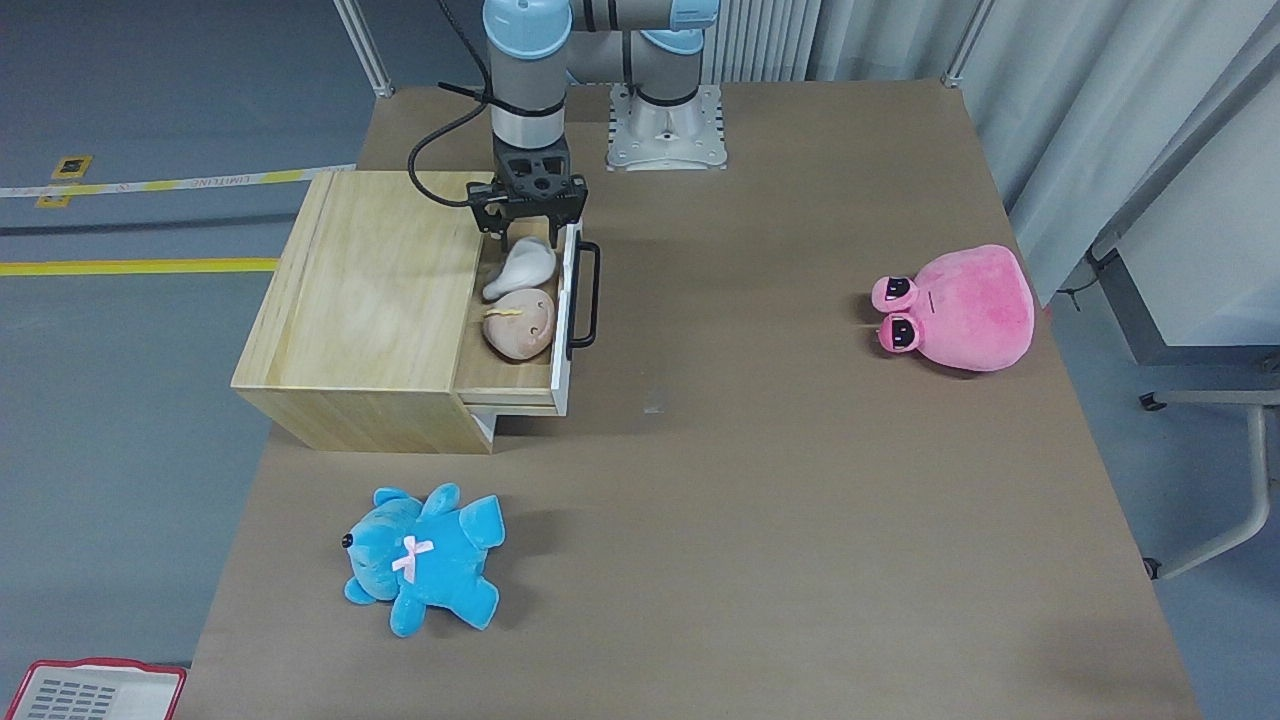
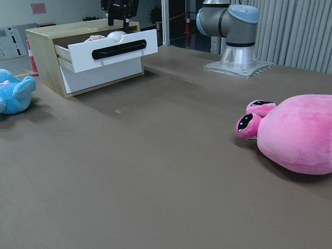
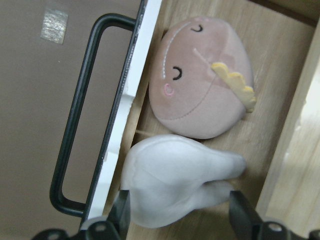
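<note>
A white plush toy (image 1: 523,262) and a round pinkish plush (image 1: 518,324) lie in the pulled-out drawer of the wooden cabinet; in the wrist view the white one (image 3: 172,180) is below the pinkish one (image 3: 200,75). My gripper (image 1: 529,230) is over the drawer's back end, open, its fingers apart on either side of the white plush's lower part in the wrist view, not closed on it. The black drawer handle (image 1: 594,294) is on the drawer's white front (image 2: 83,54).
A blue bear (image 1: 434,564) lies on the table before the cabinet. A pink plush (image 1: 966,307) lies at the right edge. The middle and front right of the table (image 1: 780,504) are clear. The robot's base (image 1: 666,144) stands at the back.
</note>
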